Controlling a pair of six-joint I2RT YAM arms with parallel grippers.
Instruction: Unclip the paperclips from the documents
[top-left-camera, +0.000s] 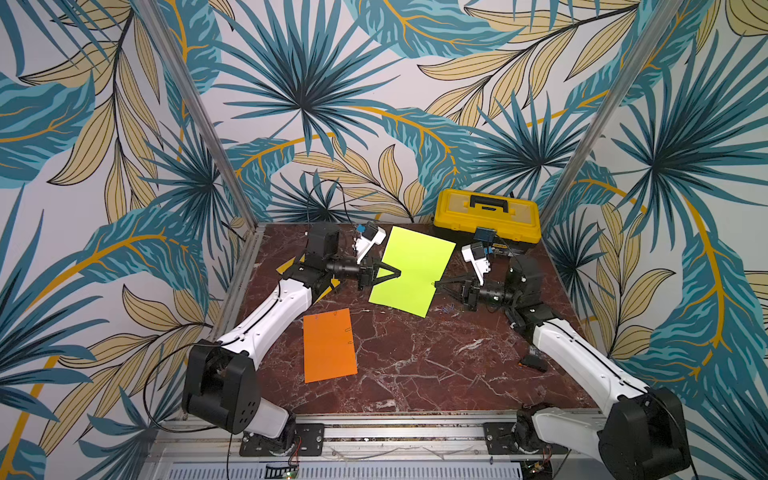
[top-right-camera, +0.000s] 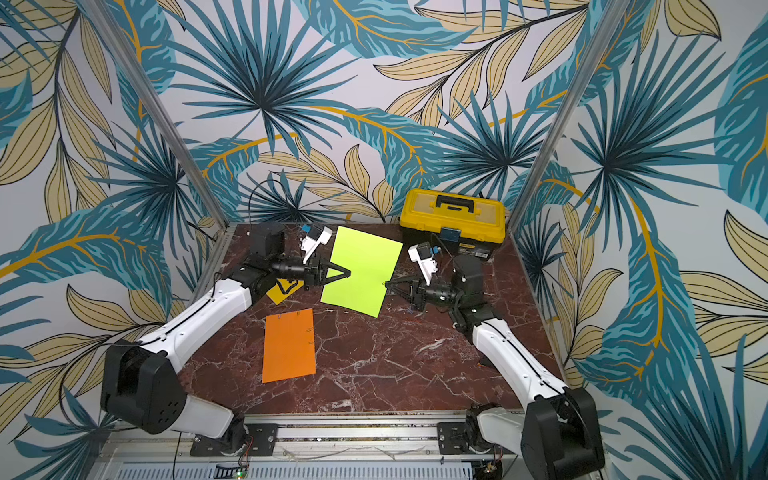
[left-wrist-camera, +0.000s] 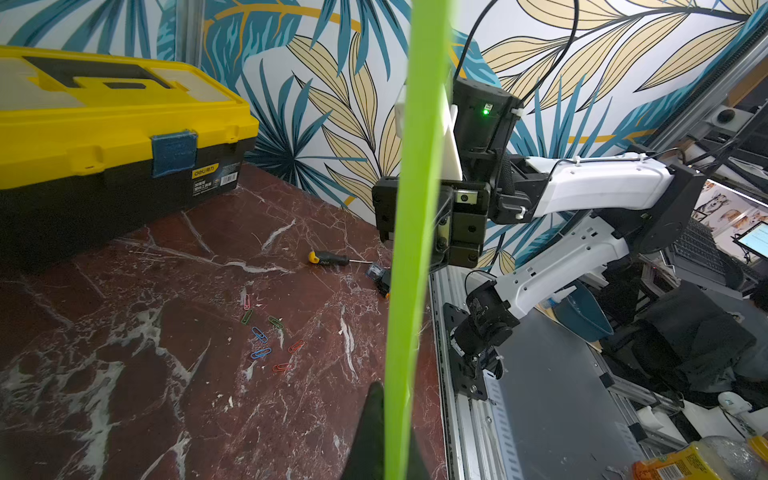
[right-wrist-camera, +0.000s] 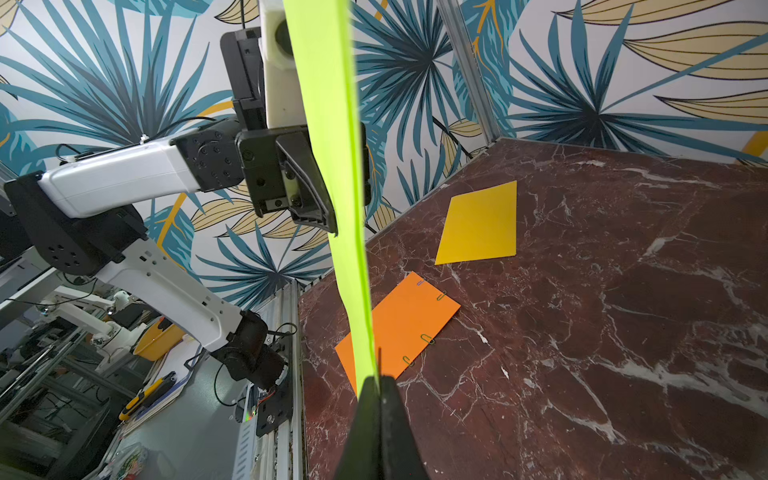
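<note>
A lime-green sheet hangs raised between my grippers, seen edge-on in both wrist views. My left gripper is shut on it at the left side, my right gripper is shut at its right edge; whether the right fingers pinch it is unclear. An orange document with paperclips along its edges lies at the front left. A yellow sheet lies behind it, partly hidden by the left arm in the top views. Several loose coloured paperclips lie on the table at the right.
A yellow toolbox stands at the back right. A screwdriver lies near the right arm. The front middle of the table is clear.
</note>
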